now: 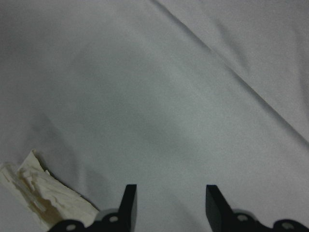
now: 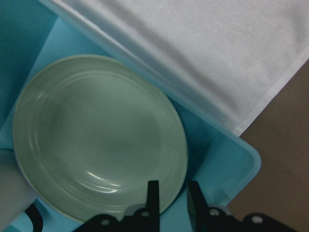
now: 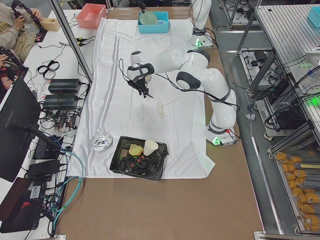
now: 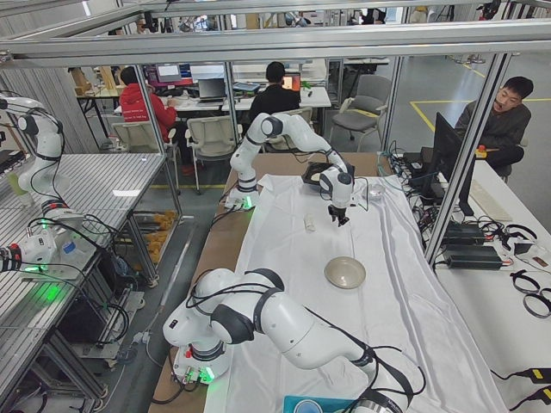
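Note:
My left gripper stands open over the white cloth, a crumpled piece of paper (image 1: 48,193) at its lower left in the left wrist view. The same paper (image 3: 159,108) lies mid-cloth in the camera left view. A round beige plate (image 4: 344,272) sits on the cloth. My right gripper is above a blue bin (image 2: 241,164) holding a pale green plate (image 2: 101,130) and a mug (image 2: 9,183); whether it grips the plate's rim is unclear, though the rim shows between its fingertips.
A black tray (image 3: 120,165) with a cup and food scraps lies at the cloth's near end, beside a crumpled foil ball (image 3: 101,141). A pink bin (image 3: 91,16) stands on the side table. The cloth's middle is mostly clear.

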